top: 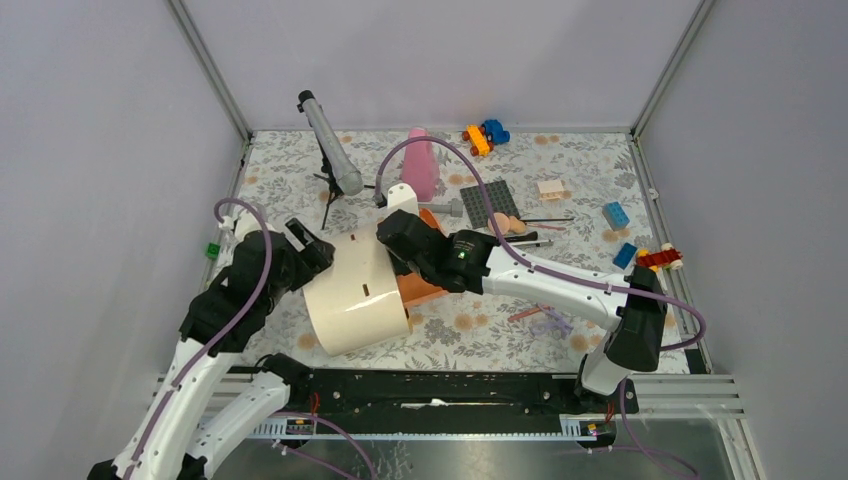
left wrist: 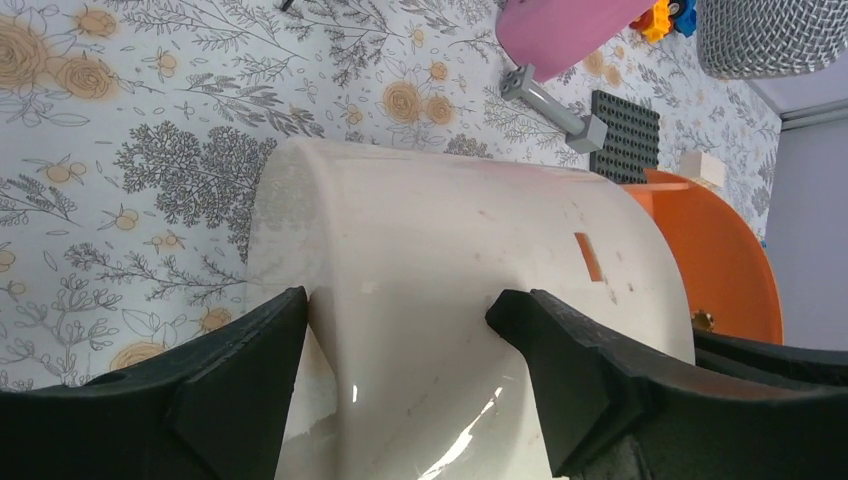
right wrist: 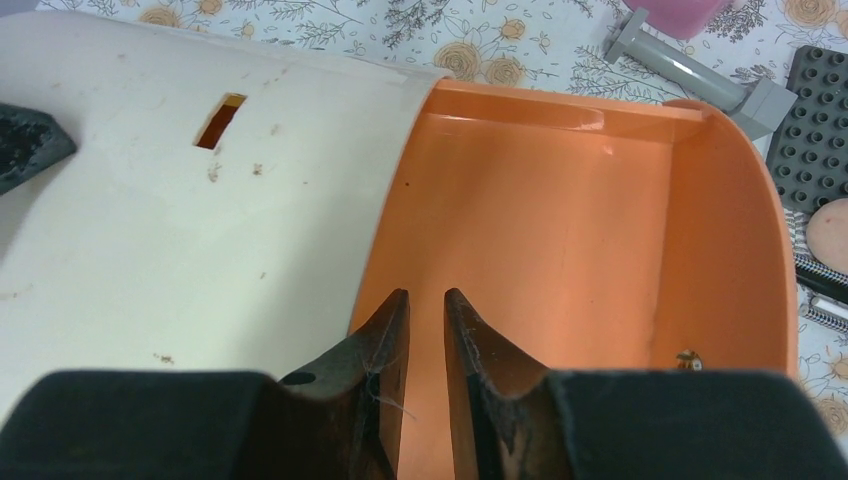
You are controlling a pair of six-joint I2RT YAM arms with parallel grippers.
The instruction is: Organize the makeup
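Note:
A cream curved cover (top: pixel 350 300) lies over the left of an orange container (top: pixel 420 290), whose open inside (right wrist: pixel 540 200) is bare apart from a small gold piece (right wrist: pixel 689 358) at the right. My left gripper is part open across the cover's rounded left end, both fingertips at its surface. My right gripper is at the container, its fingertips close together with a narrow orange-coloured gap; what lies between them lower down is hidden. Round beige cosmetic pieces (top: pixel 500 225) and slim dark sticks (top: pixel 520 237) lie right of the container.
A pink object (top: pixel 420 168), grey studded plate (top: pixel 485 195), grey cylinder piece (right wrist: pixel 675 70) and telescope (top: pixel 335 145) stand or lie behind. Toy vehicles (top: pixel 480 140) and blue blocks (top: pixel 615 215) are at the back and right. The front right is fairly clear.

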